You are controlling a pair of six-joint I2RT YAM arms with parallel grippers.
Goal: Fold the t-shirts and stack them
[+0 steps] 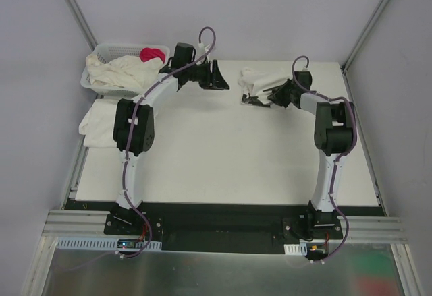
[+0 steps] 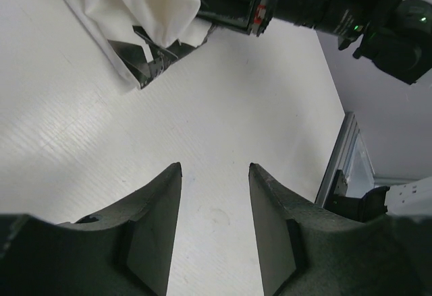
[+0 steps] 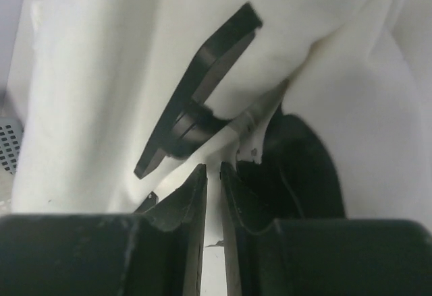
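Note:
A crumpled white t-shirt with black printed patches [image 1: 260, 80] lies at the back right of the table. At its right front edge is my right gripper [image 1: 278, 99]. In the right wrist view its fingers [image 3: 197, 188] stand close together, with a narrow gap. White cloth [image 3: 101, 94] shows in that gap and around it; whether it is pinched cannot be made out. My left gripper [image 1: 217, 87] is open and empty over bare table, left of the shirt. The left wrist view shows the shirt [image 2: 148, 3] ahead of its spread fingers [image 2: 162, 205].
A pale basket [image 1: 121, 94] at the back left holds a heap of white cloth [image 1: 125, 72] and a red piece [image 1: 152, 54]. Another white cloth [image 1: 100, 124] lies flat in front of it. The middle and front of the table are clear.

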